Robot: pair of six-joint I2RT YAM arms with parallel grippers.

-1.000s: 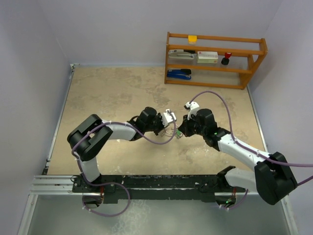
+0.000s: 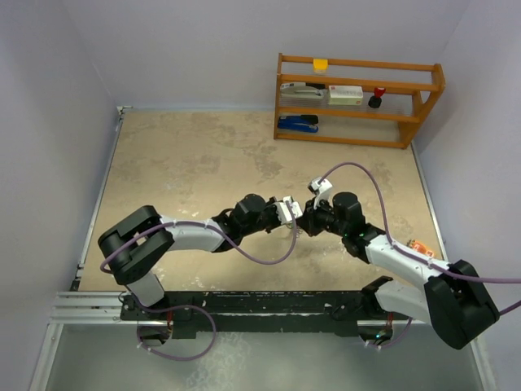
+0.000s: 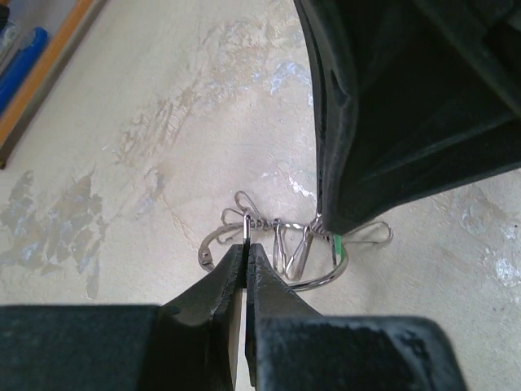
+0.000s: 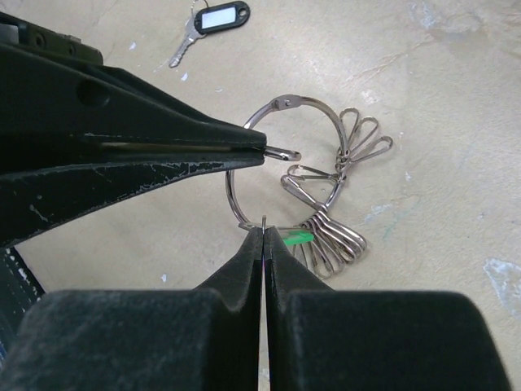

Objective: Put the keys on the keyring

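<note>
A silver keyring (image 4: 332, 114) with several thin wire loops (image 4: 338, 236) and a green piece (image 4: 299, 238) shows in both wrist views. From the left, my left gripper reaches across the ring, shut on a thin metal piece (image 4: 282, 154) sticking out of its fingertips. My right gripper is shut, its tips against the ring's near side beside the green piece; I cannot tell whether wire lies between them. A silver key (image 4: 186, 42) with a black tag (image 4: 221, 17) lies apart on the table, farther left. From above, both grippers nearly meet, mostly hiding the ring.
A wooden shelf (image 2: 358, 113) with a blue stapler (image 2: 299, 123) and small boxes stands at the back right. An orange patterned item (image 2: 421, 248) lies by the right edge. Free table spreads behind and in front of the arms.
My left gripper has moved right and toward the table's front, closing the gap to the right gripper. The right arm has shifted only slightly, toward the front.
</note>
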